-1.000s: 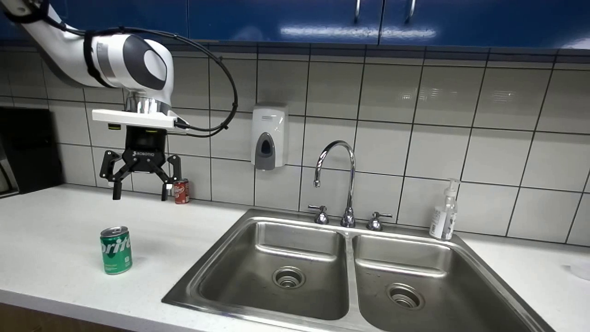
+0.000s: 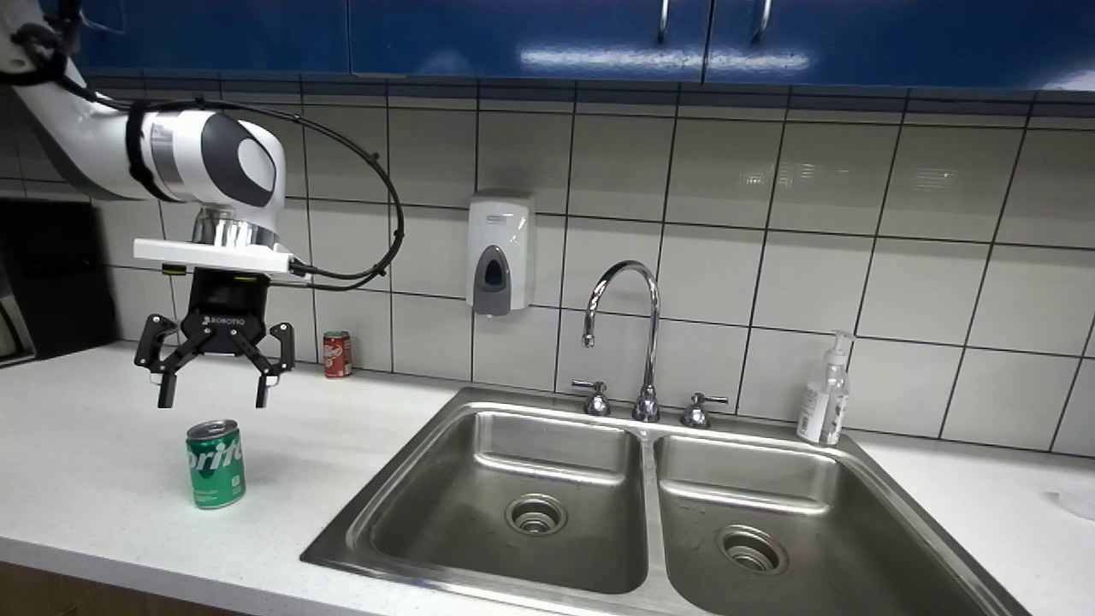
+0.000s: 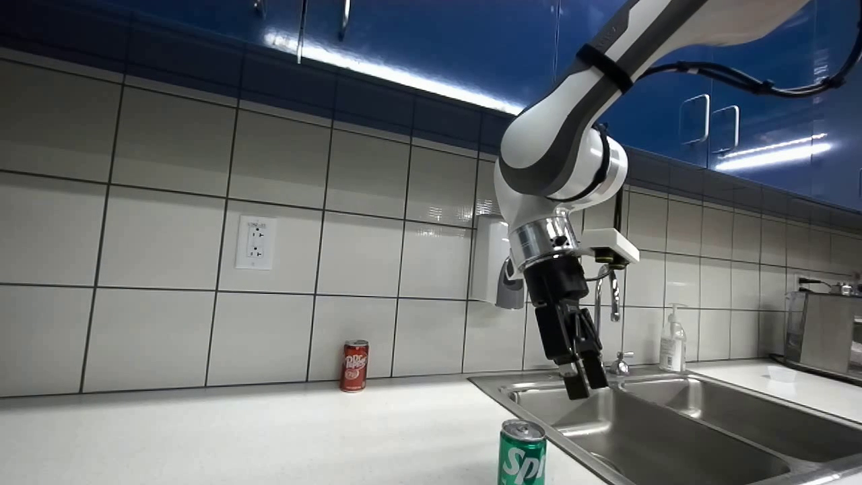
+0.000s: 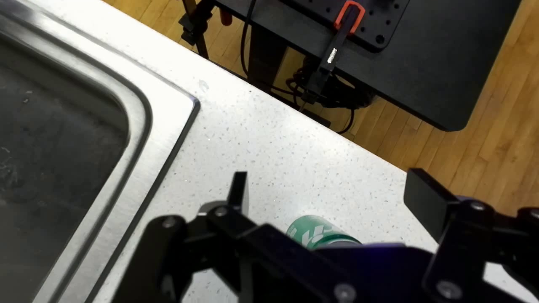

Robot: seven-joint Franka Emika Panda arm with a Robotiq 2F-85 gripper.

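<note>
An upright green Sprite can (image 2: pixel 216 467) stands on the white counter, left of the sink. My gripper (image 2: pixel 214 392) hangs above it with its fingers spread wide and nothing between them. In the second exterior view the gripper (image 3: pixel 588 384) appears edge-on, higher than the Sprite can (image 3: pixel 521 457), whose lower part is cut off. From the wrist the green can (image 4: pixel 318 231) shows between the two open fingers, partly covered by the gripper's body. Farther back, a red Dr Pepper can (image 3: pixel 353 366) stands upright near the tiled wall.
A double steel sink (image 2: pixel 648 513) with a tall faucet (image 2: pixel 648 339) lies right of the Sprite can. A soap bottle (image 2: pixel 826 395) stands at its back right corner. Bare counter (image 2: pixel 92 441) stretches left of the can.
My gripper has moved down and to the left in the first exterior view, closer to the Sprite can. Its fingers remain open, and both cans stand where they were.
</note>
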